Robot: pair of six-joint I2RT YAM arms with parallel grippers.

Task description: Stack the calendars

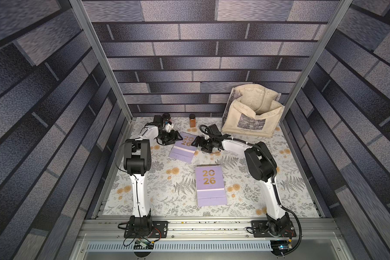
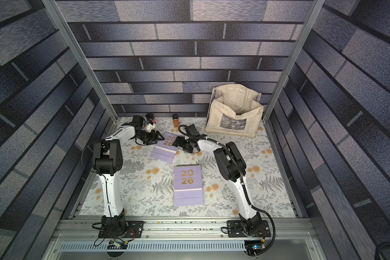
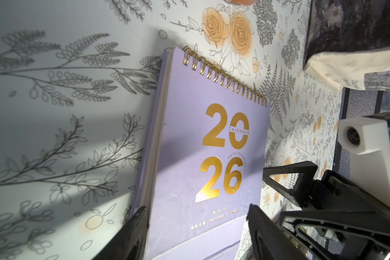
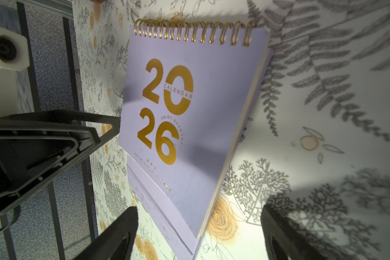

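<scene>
Two lilac 2026 spiral calendars lie on the floral surface. The rear one (image 1: 185, 145) is turned askew between my grippers; the front one (image 1: 209, 186) lies straighter, near the middle front. In the left wrist view my left gripper is at the left side of the rear calendar (image 3: 212, 143), shut on it. My right gripper is open at that calendar's right side, its fingers either side of the edge in the right wrist view.
A canvas bag (image 1: 252, 112) stands at the back right. An orange jar (image 1: 192, 121) and another dark-lidded jar (image 1: 166, 117) stand behind the rear calendar. The surface is clear at the front left and front right.
</scene>
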